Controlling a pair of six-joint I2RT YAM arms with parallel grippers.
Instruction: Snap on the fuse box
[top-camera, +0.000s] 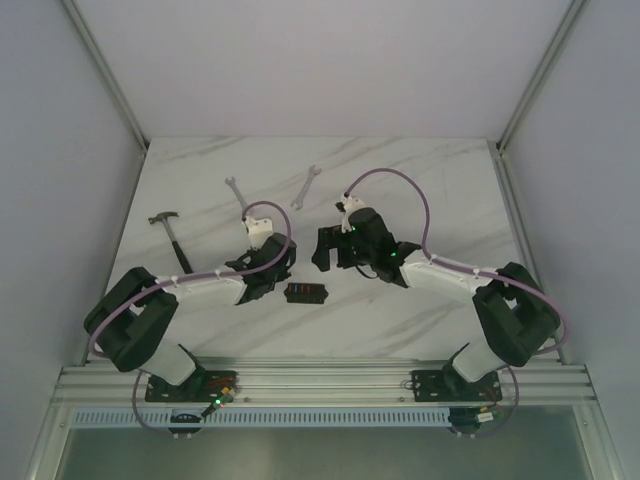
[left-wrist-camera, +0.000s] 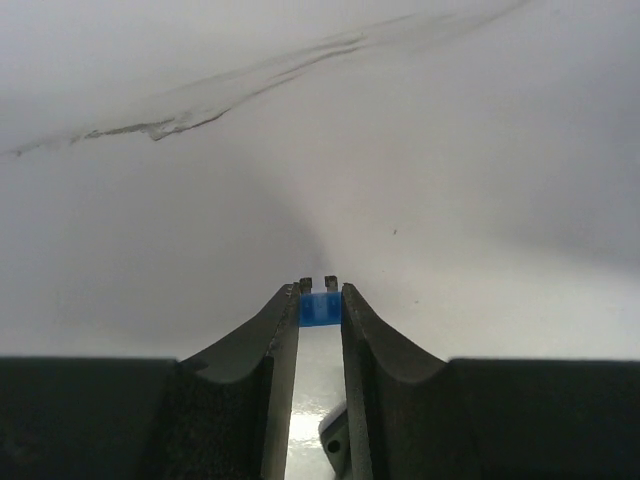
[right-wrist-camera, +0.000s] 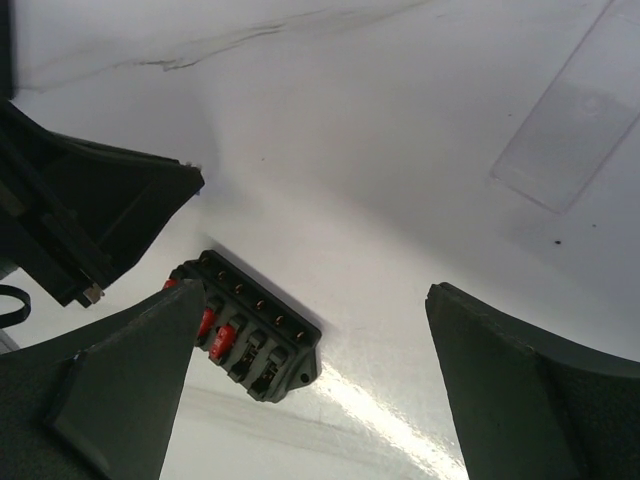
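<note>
My left gripper is shut on a small blue fuse (left-wrist-camera: 320, 311), held above bare tabletop. The black fuse box (top-camera: 306, 293) lies on the table to the right of and below the left gripper in the top view. In the right wrist view the fuse box (right-wrist-camera: 250, 325) shows red fuses on one side and several dark slots, with the left gripper at upper left of it. My right gripper hangs open beside the box, nothing seen between its fingers.
A hammer (top-camera: 172, 235) lies at the left, two wrenches (top-camera: 305, 187) at the back. A clear plastic piece (right-wrist-camera: 568, 120) lies at the right wrist view's upper right. The back and right of the table are mostly clear.
</note>
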